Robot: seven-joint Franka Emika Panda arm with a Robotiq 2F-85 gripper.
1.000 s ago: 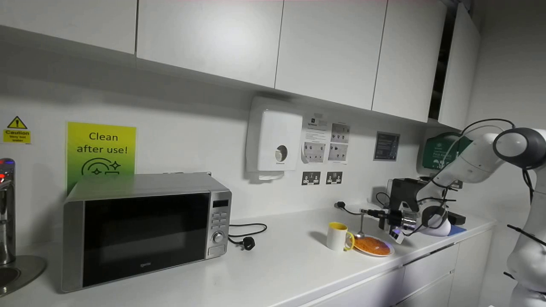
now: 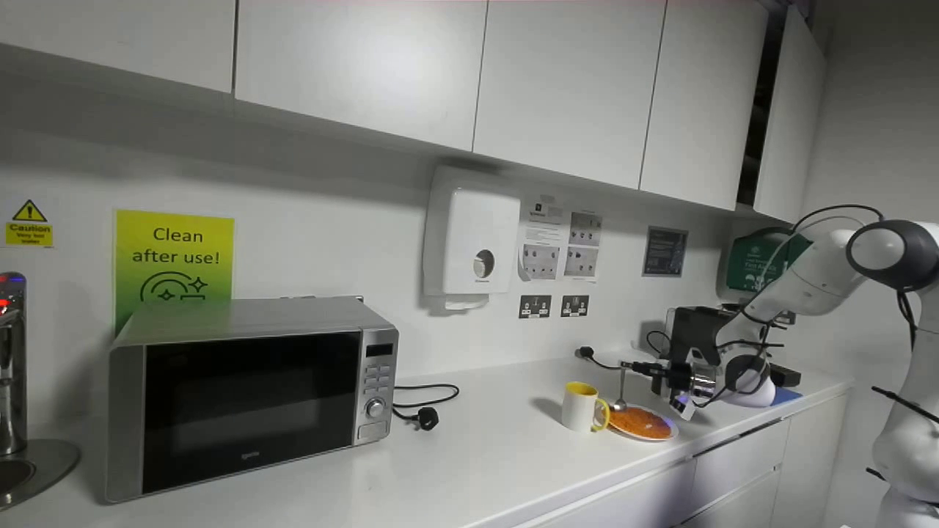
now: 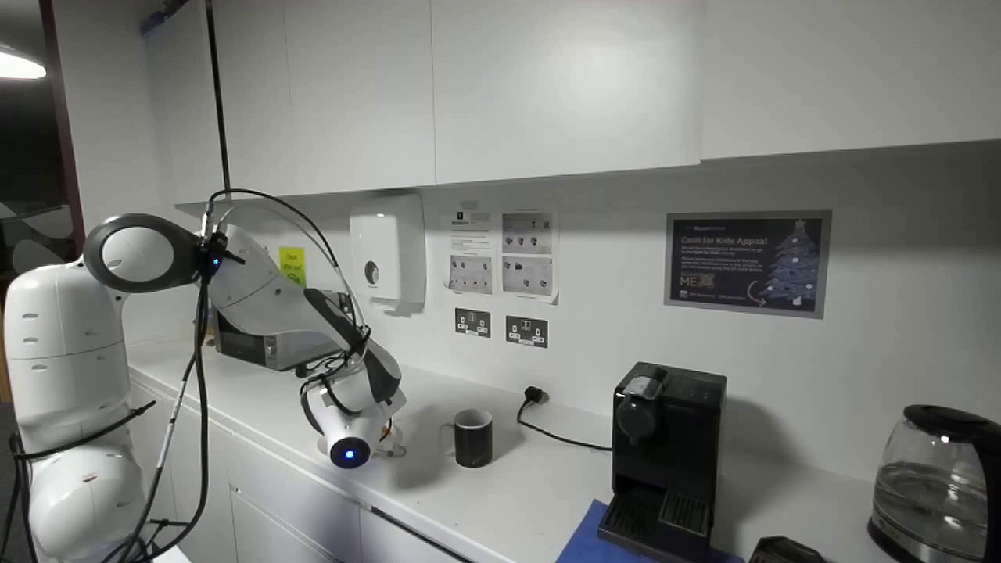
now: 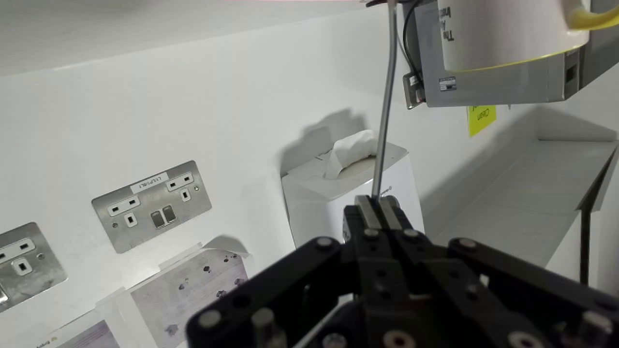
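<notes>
My gripper [image 2: 626, 364] is shut on the thin end of a metal spoon [image 2: 622, 388]. The spoon hangs down, its bowl low over or touching the edge of a white plate with an orange surface [image 2: 640, 422]; contact is unclear. A white mug with a yellow inside and handle [image 2: 578, 408] stands left of the plate. From the wrist, the spoon's handle [image 4: 385, 110] runs away from the closed fingertips of the gripper, and the white mug [image 4: 510, 35] shows upside down at the upper right. In the second exterior view the arm hides the fingers.
A dark mug [image 3: 473, 438] stands near the arm, with a black coffee machine [image 3: 668, 460] and a glass kettle [image 3: 929, 488] farther right. The microwave [image 2: 255, 396] occupies the left counter; a loose plug [image 2: 428, 418] lies beside it. Clear counter [image 2: 493, 440] separates microwave and white mug.
</notes>
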